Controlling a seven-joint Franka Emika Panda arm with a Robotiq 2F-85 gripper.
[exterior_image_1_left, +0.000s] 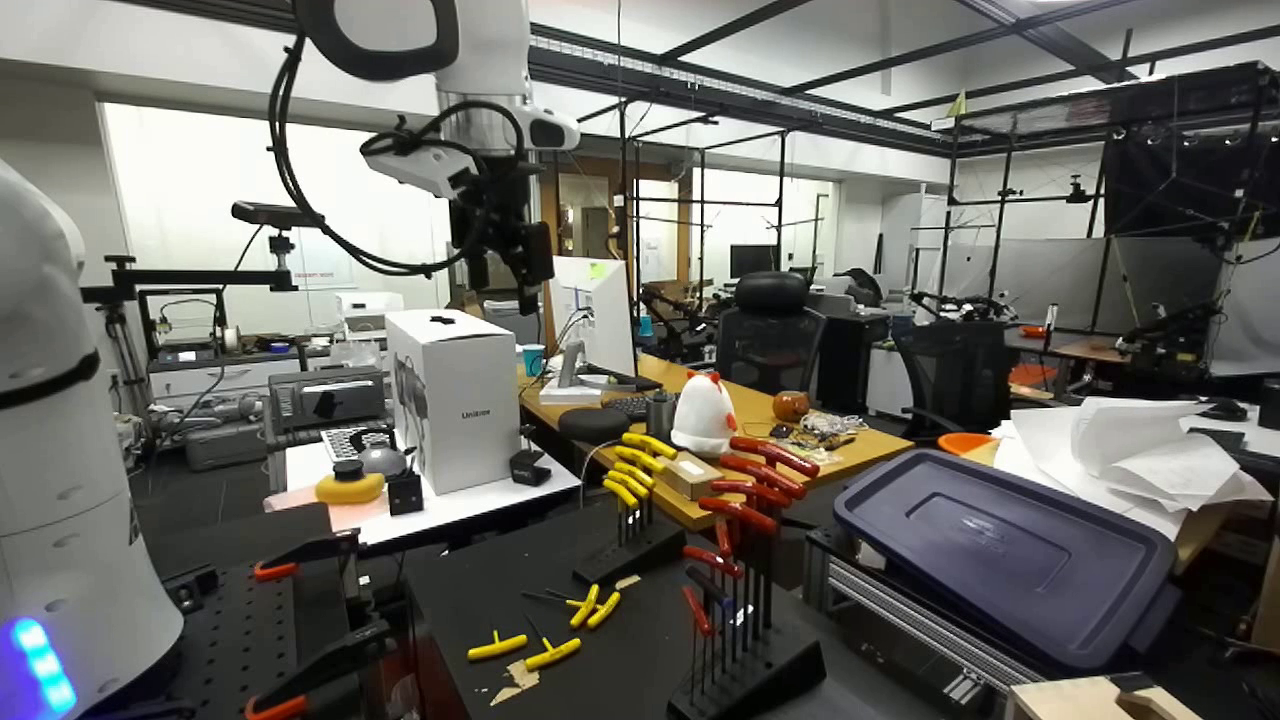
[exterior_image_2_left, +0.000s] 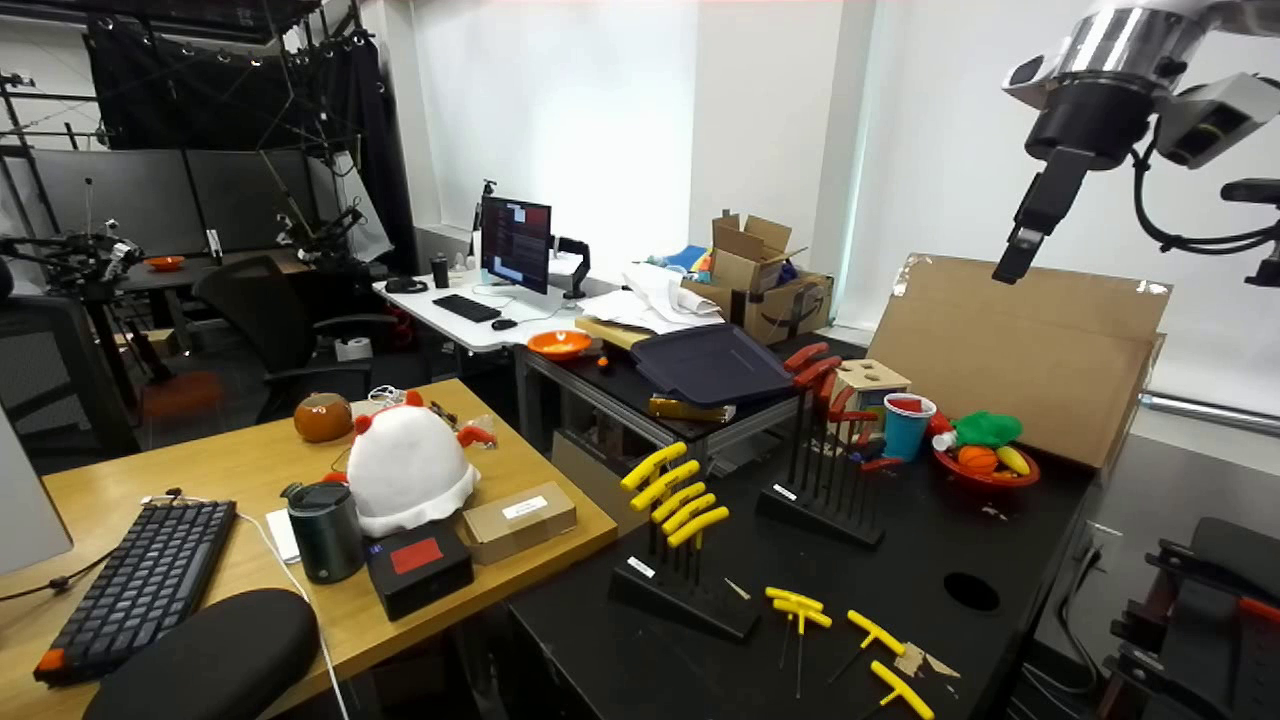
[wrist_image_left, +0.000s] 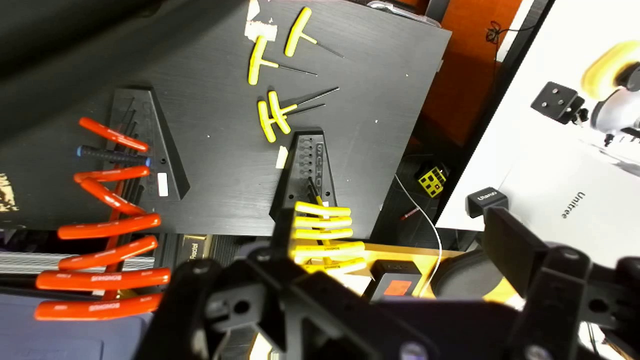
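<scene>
High above the black table (exterior_image_1_left: 480, 576) hangs my gripper (exterior_image_1_left: 505, 288). Its fingers (wrist_image_left: 513, 246) stand wide apart in the wrist view, with nothing held between them. Several yellow T-handle hex keys (exterior_image_2_left: 798, 610) lie loose on the tabletop, two of them close together. Upright in a black stand (exterior_image_2_left: 684, 596) are several more yellow-handled keys (exterior_image_2_left: 678, 498). A second black stand (exterior_image_1_left: 750, 672) holds red-handled keys (exterior_image_1_left: 758, 492) and one dark handle with blue ends (wrist_image_left: 113, 155). The stands' far sides are partly covered by the handles.
A red bowl (exterior_image_2_left: 986, 480) of toy food and a blue cup (exterior_image_2_left: 906, 430) share the black table. Beside it stand a wooden desk (exterior_image_2_left: 228, 450) with a white plush toy (exterior_image_2_left: 408, 462), a dark lidded bin (exterior_image_1_left: 1002, 546), and a tall white box (exterior_image_1_left: 462, 408). Air around the gripper is clear.
</scene>
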